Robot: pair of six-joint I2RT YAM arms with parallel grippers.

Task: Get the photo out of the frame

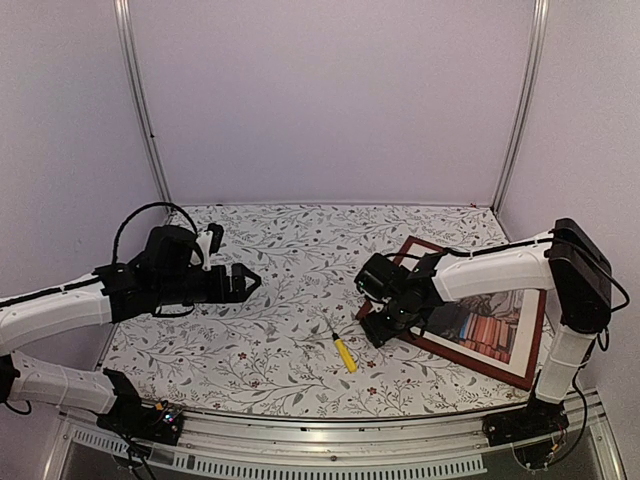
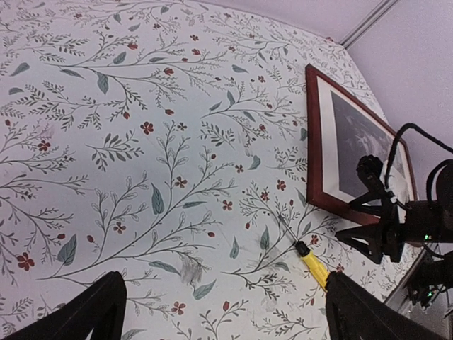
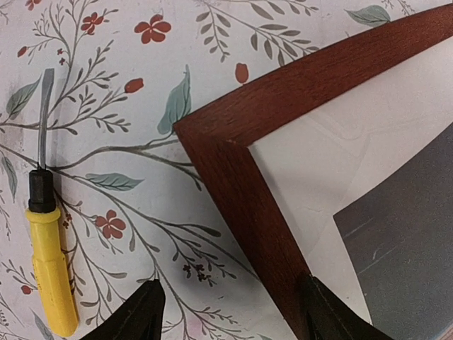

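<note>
On the right of the table lies a brown wooden picture frame (image 1: 468, 365), with its photo (image 1: 490, 330) inside a pale mat. My right gripper (image 1: 378, 322) hangs over the frame's near-left side and hides part of it. In the right wrist view its fingers (image 3: 136, 315) stand apart, one over the bare cloth and the other overlapping the frame's wooden edge (image 3: 249, 205); whether that one touches cannot be told. Nothing is gripped between them. Well to the left, my left gripper (image 1: 245, 283) is open and empty above the table.
A screwdriver (image 1: 344, 354) with a yellow handle lies on the flowered cloth, just left of the frame's corner. Free cloth (image 1: 270, 245) covers the middle and left of the table. Walls (image 1: 600, 130) stand at the back and sides.
</note>
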